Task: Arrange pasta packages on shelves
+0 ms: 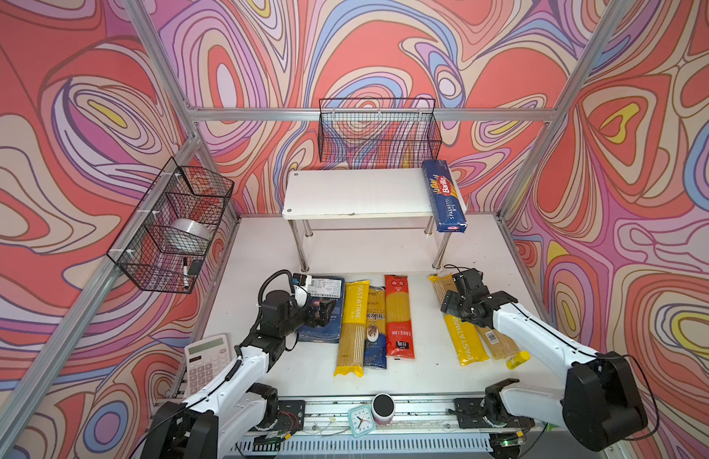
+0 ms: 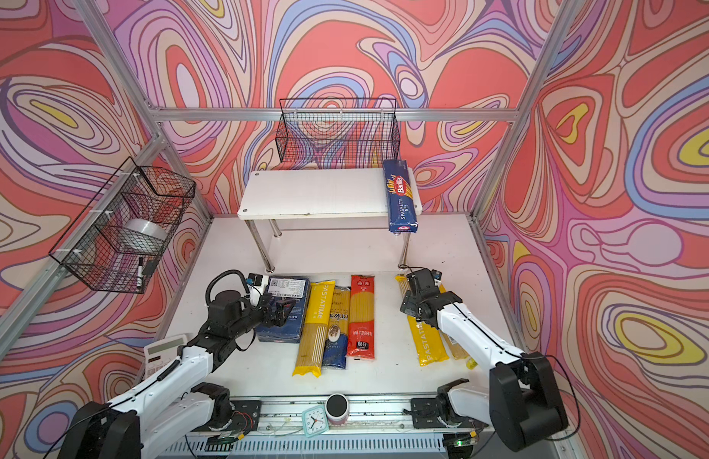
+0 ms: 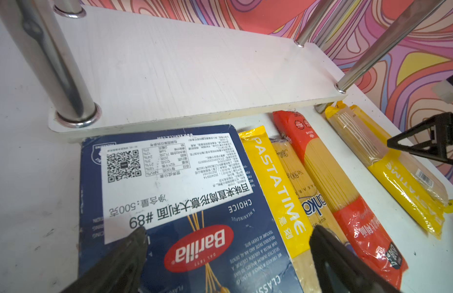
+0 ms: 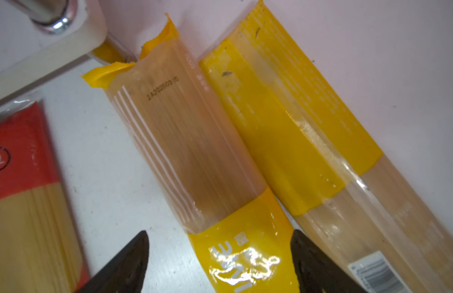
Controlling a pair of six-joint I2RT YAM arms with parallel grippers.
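Observation:
A blue Barilla package [image 1: 444, 195] lies on the shelf board [image 1: 354, 191]'s right end. On the table are a blue Barilla pack [image 3: 197, 249], a yellow Pastatime pack [image 3: 270, 185], a blue-gold pack [image 1: 375, 344], a red pack [image 1: 399, 317] and two yellow packs at right [image 4: 197, 136]. My left gripper stands open over the flat blue pack, nothing between its fingers. My right gripper is open over the right yellow packs, holding nothing.
Wire baskets hang at left [image 1: 171, 229] and back [image 1: 379, 130]. A calculator [image 1: 205, 365] lies front left; a clock [image 1: 361, 419] and mug [image 1: 382, 407] stand at the front. The upper board's left and middle are clear.

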